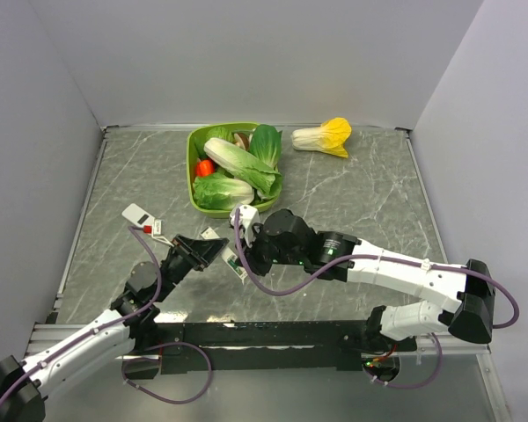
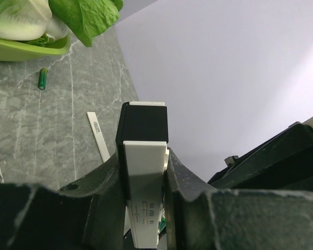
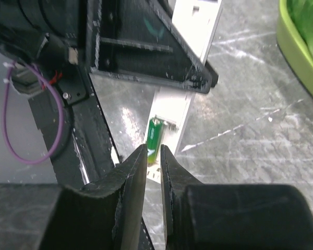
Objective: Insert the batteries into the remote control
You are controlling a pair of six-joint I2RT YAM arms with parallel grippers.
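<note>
My left gripper (image 1: pixel 219 247) is shut on the white remote control (image 2: pixel 146 192), which sticks out past both sides of its fingers. In the right wrist view, the remote's back faces up with its compartment uncovered, and a green battery (image 3: pixel 153 136) lies in it. My right gripper hovers just over that end of the remote. Its fingertips stand a little apart, and I see no battery between them. Another green battery (image 2: pixel 43 78) lies loose on the table. A thin white strip (image 2: pixel 97 133), apparently the battery cover, rests further along.
A green basket (image 1: pixel 194 180) of vegetables stands at the back, with a yellow-and-white vegetable (image 1: pixel 324 138) right of it. At the left lies a white device (image 1: pixel 139 216) with a red part. Open table (image 1: pixel 370 202) stretches at the right.
</note>
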